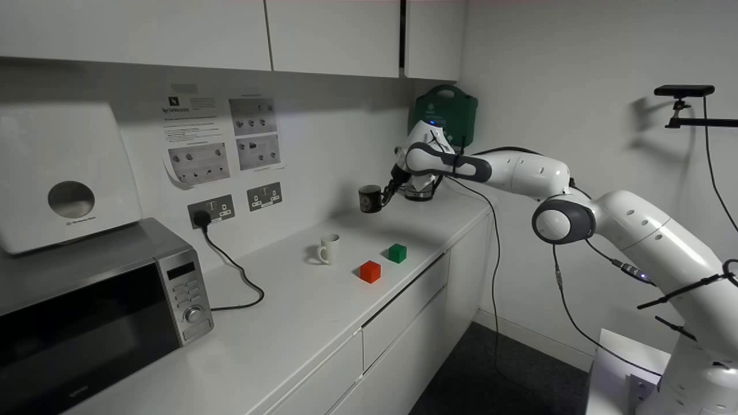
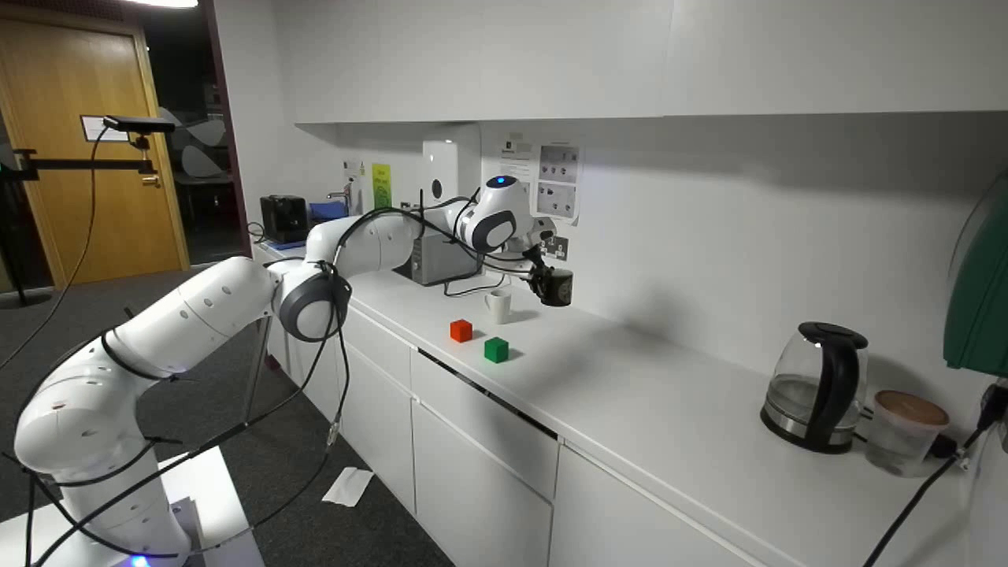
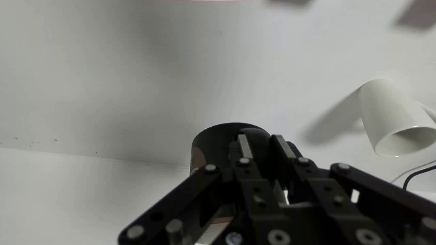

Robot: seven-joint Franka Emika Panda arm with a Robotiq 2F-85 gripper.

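A black mug [image 1: 369, 199] hangs in the air above the counter, roughly upright, close to the back wall. My gripper is shut on its handle; in the wrist view the mug's dark body [image 3: 212, 143] lies just left of the fingers [image 3: 244, 145]. In exterior view 2 the mug [image 2: 558, 289] is clear of the counter. A white mug [image 1: 330, 249] stands upright on the counter, its handle showing in exterior view 1. Toward the front edge sit a red cube [image 1: 370, 272] and a green cube [image 1: 397, 253], apart from each other.
A microwave [image 1: 104, 290] with a black cable occupies one end of the counter. Toward the other end are a glass kettle [image 2: 817, 387] and a lidded tub [image 2: 904, 431]. Wall cupboards [image 2: 803, 57] overhang the back. Between the cubes and the kettle the counter [image 2: 642, 387] is bare.
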